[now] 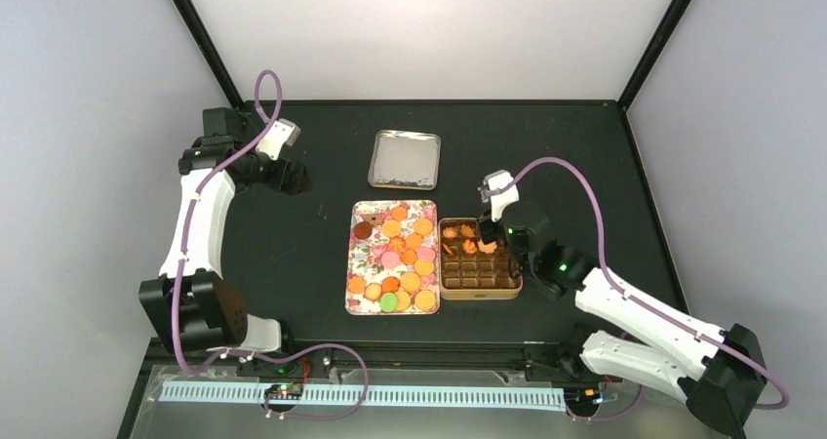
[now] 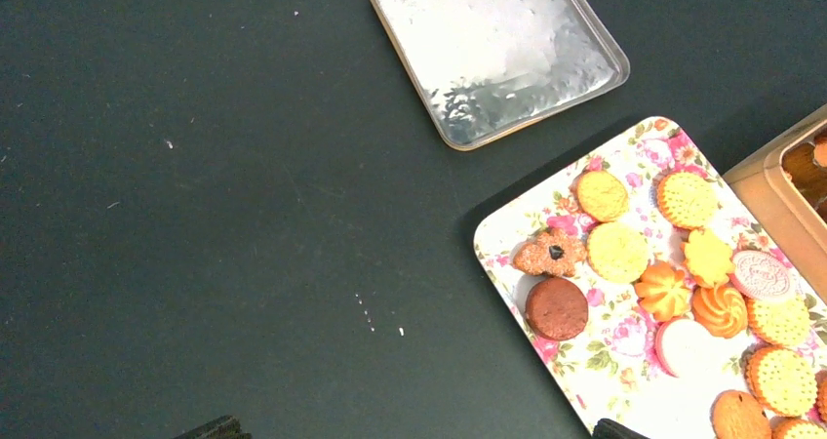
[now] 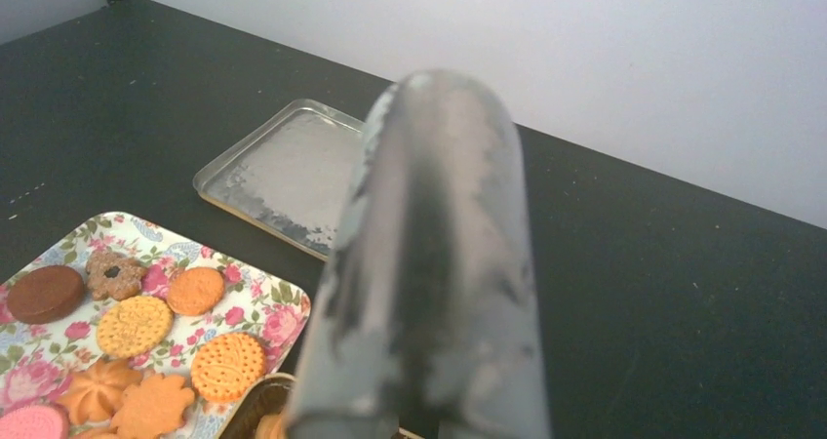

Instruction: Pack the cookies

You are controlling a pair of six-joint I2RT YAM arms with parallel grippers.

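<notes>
A flowered tray [image 1: 362, 288] holds round, flower-shaped, pink, brown and green cookies in the middle of the table. Close against its right side stands a brown compartment box [image 1: 479, 295], with several cookies in its far compartments and empty cells nearer the front. My right gripper [image 1: 490, 229] is over the box's far right part, hiding the compartments there. One blurred grey finger [image 3: 429, 263] fills the middle of the right wrist view, so whether the gripper is open or shut cannot be read. My left gripper is open and empty, its dark fingertips wide apart at the bottom edge.
A shallow silver lid or tray [image 1: 405, 160] lies empty behind the flowered tray. Bare black table [image 2: 195, 215] surrounds my left gripper, and free room also lies right of the silver tray.
</notes>
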